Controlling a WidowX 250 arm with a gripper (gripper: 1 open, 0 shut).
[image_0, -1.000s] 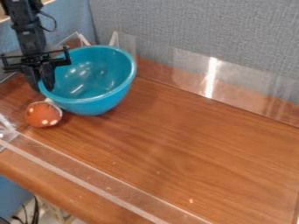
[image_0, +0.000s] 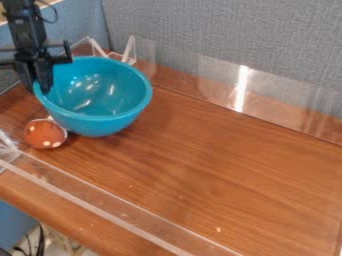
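A turquoise bowl (image_0: 110, 112) is at the upper left of the wooden table, its left side raised and slightly tilted. My black gripper (image_0: 42, 72) is shut on the bowl's left rim. Just in front of the bowl, on the table, lies a small orange-brown round object (image_0: 46, 134) with pale spots.
Clear plastic barriers line the back and front-left edges of the table, with a grey textured wall (image_0: 241, 35) behind. White wire-like pieces stand behind the bowl. The middle and right of the table are clear.
My gripper has moved up and slightly left, and the bowl's left side has risen and shifted left with it.
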